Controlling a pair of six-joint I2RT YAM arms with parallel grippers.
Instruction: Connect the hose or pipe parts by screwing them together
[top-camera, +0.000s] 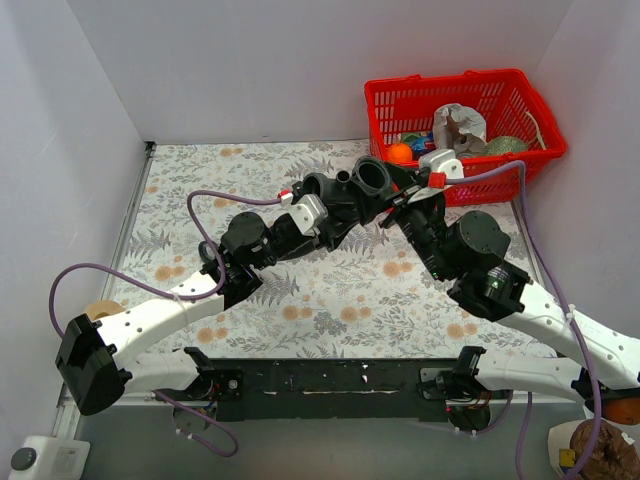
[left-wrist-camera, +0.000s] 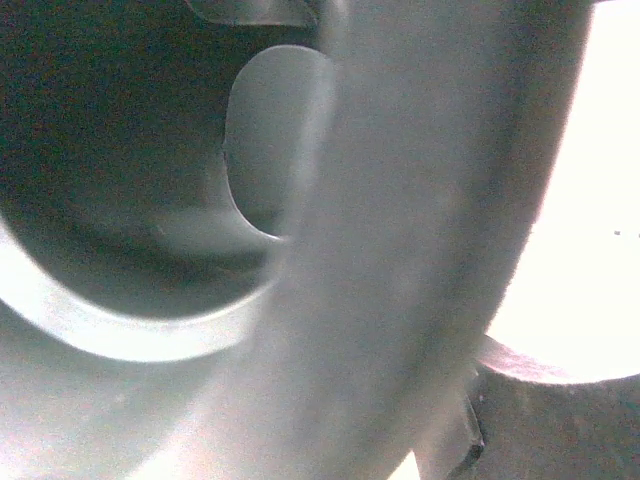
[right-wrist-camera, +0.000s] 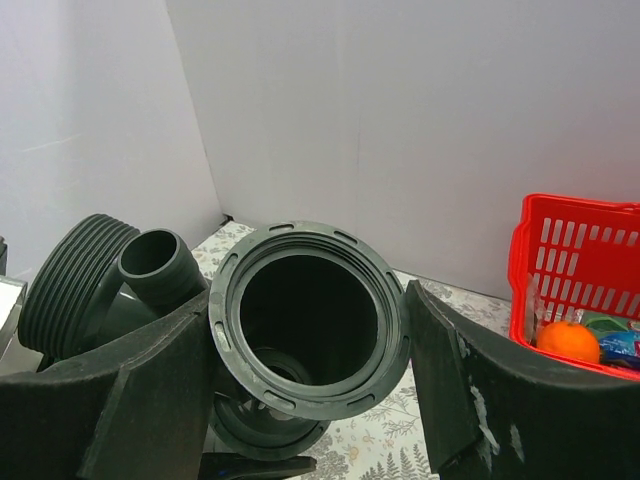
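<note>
A dark grey fitting (top-camera: 343, 198) with a threaded side and a small branch is held above the table by my left gripper (top-camera: 325, 222); in the left wrist view its inside (left-wrist-camera: 140, 150) fills much of the picture, blurred. In the right wrist view a short tube with a ringed end (right-wrist-camera: 228, 320) sits beside the small branch (right-wrist-camera: 158, 262), between the fingers of my right gripper. From above, this gripper (top-camera: 400, 200) is at the fitting's right end; whether it grips tightly is unclear.
A red basket (top-camera: 530, 90) with an orange and bags stands at back right. Flowered table surface (top-camera: 190, 180) is clear around the arms. Walls enclose the back and sides, and purple cables run along both arms.
</note>
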